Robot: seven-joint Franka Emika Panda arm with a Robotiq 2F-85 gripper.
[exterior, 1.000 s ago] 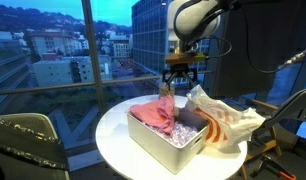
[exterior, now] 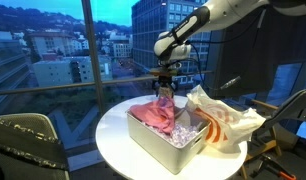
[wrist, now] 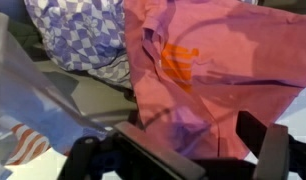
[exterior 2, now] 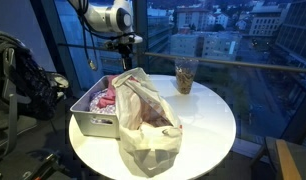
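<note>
My gripper (exterior: 165, 81) hangs above the grey bin (exterior: 179, 158), its fingers apart; in exterior view 2 the gripper (exterior 2: 124, 50) is over the bin's back side. Pink cloth (exterior: 163, 109) lies heaped in the bin, up to its far rim. From the wrist, a pink cloth (wrist: 238, 50) with an orange print spreads below the fingers (wrist: 273, 142), and no cloth is seen gripped. A blue-and-white checked cloth (wrist: 85, 35) lies beside it. The white bag (exterior 2: 148, 120) with orange marks stands against the bin.
A clear jar (exterior 2: 185, 78) with brown contents stands farther back on the round white table (exterior 2: 208, 125). The table is bare to the bag's right in exterior view 2. A chair (exterior: 278, 125) stands close by the table.
In exterior view 1 my gripper has shifted left and slightly lower, from over the bin's right part to over the pink cloth. The bin and bag have stayed put.
</note>
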